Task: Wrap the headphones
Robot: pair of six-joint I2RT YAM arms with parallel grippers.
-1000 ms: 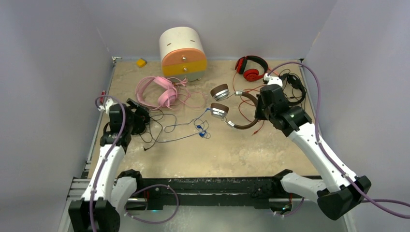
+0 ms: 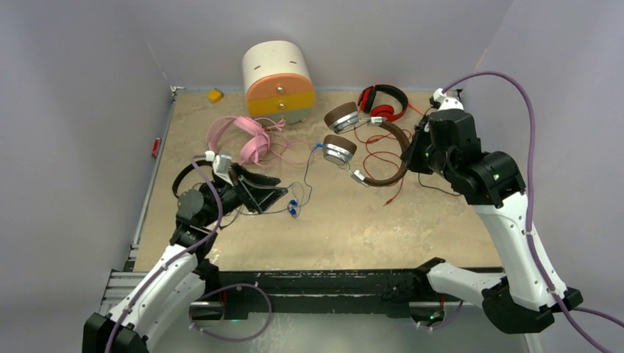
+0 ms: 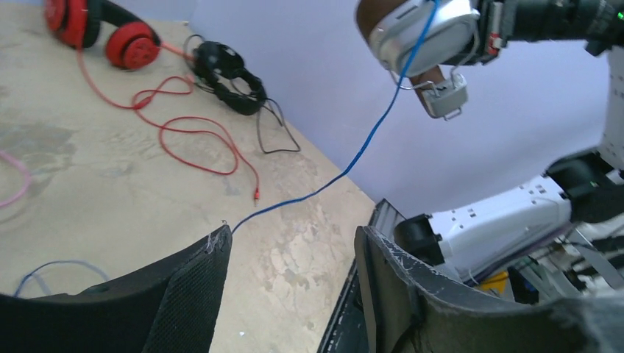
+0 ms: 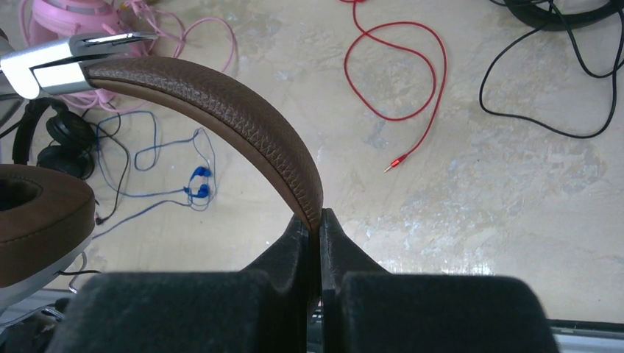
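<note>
My right gripper is shut on the brown headband point(image 4: 243, 118) of the silver-and-brown headphones, which hang above the table with both cups point(image 2: 338, 151) toward the middle. A blue cable point(image 3: 353, 165) runs down from the headphones to the blue wired earbuds point(image 2: 293, 209) on the table. My left gripper is lower and to the left, part open, its fingertips apart beside that cable in its wrist view; whether it touches the cable I cannot tell.
Pink headphones point(image 2: 254, 147) lie at the left back, before a white drawer box point(image 2: 272, 62). Red headphones point(image 2: 383, 112) lie at the back right, black ones point(image 3: 221, 66) on the right. A yellow block point(image 2: 215, 95) sits back left. The front of the table is clear.
My left gripper has moved right toward the middle of the table. My right gripper has risen with the brown headphones, and the blue cable has lifted with them.
</note>
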